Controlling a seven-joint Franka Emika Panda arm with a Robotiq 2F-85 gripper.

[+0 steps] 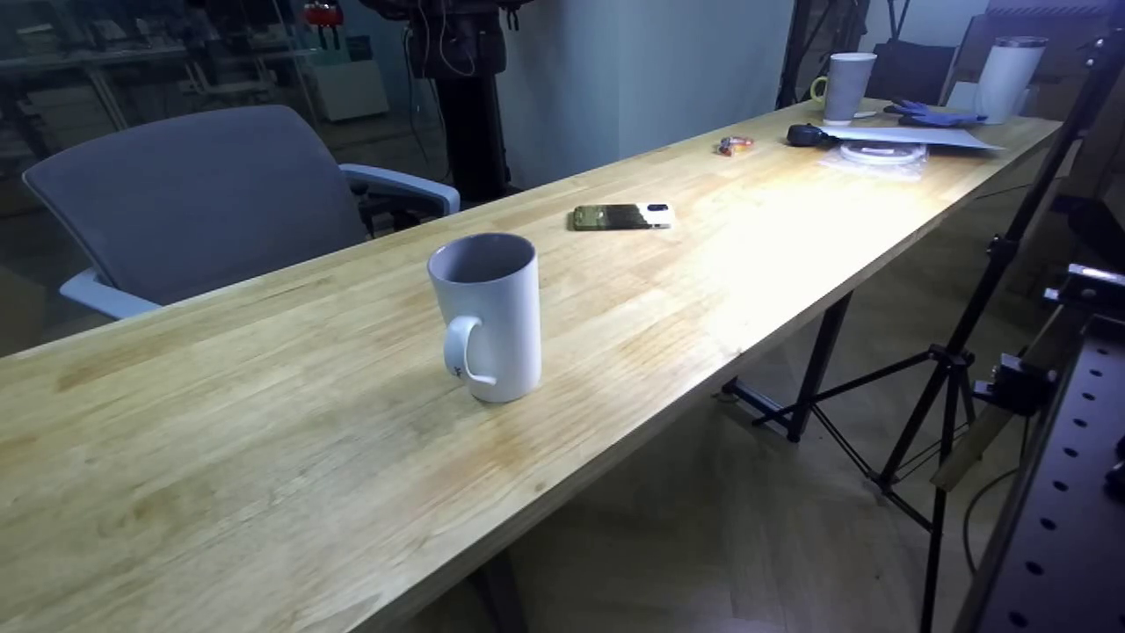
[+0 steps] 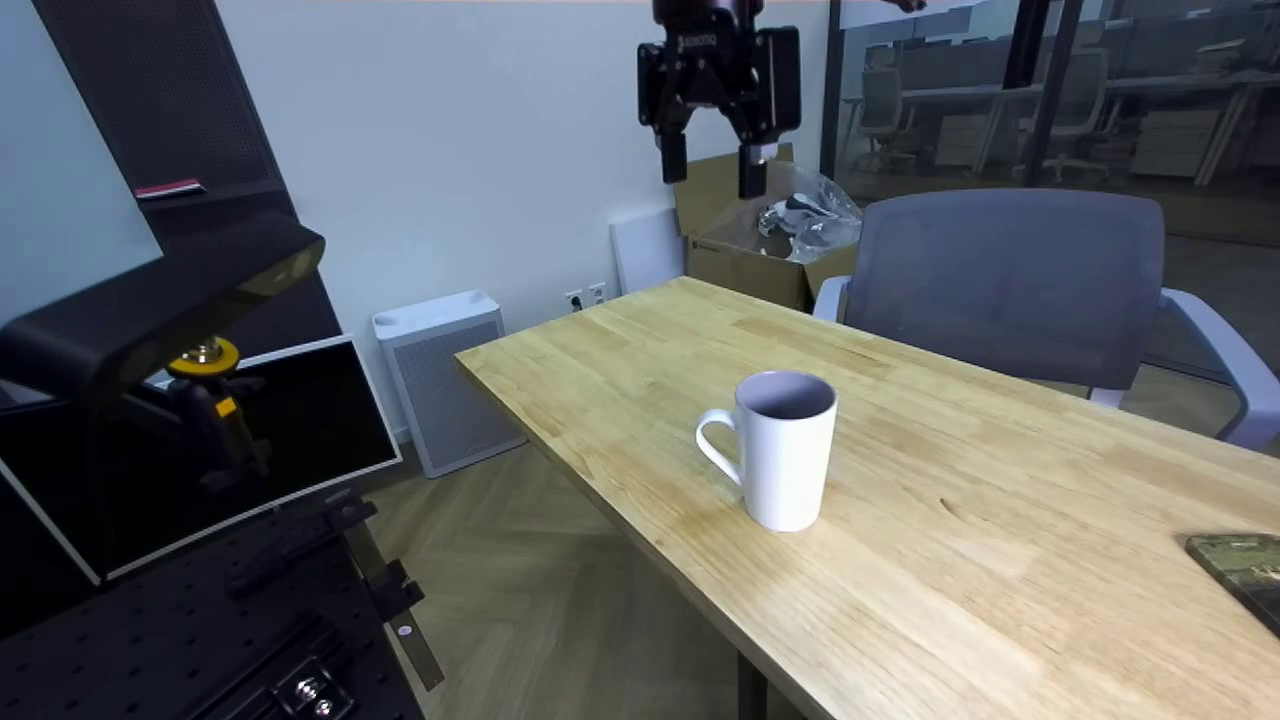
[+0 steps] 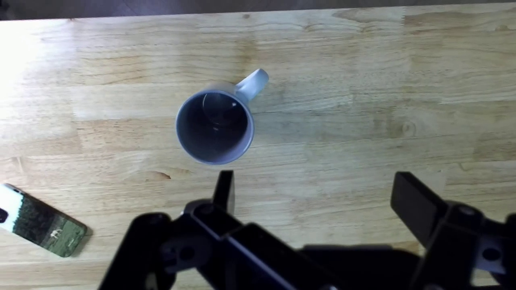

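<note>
A white mug with a grey inside stands upright on the wooden table, and looks empty from above in the wrist view. Its handle points towards the table's near left edge in exterior view 2. High above the tabletop hangs my gripper, fingers apart, well clear of the mug. Seen from the wrist, the open gripper has bare wood between its fingers, and the mug lies beyond the left finger. A phone with a landscape picture on it rests flat to the left. In exterior view 1 the gripper is out of sight.
At the table's far end in exterior view 1 are a second mug, a tumbler, blue gloves and a small wrapped item. A chair borders the table. Wood around the white mug is clear.
</note>
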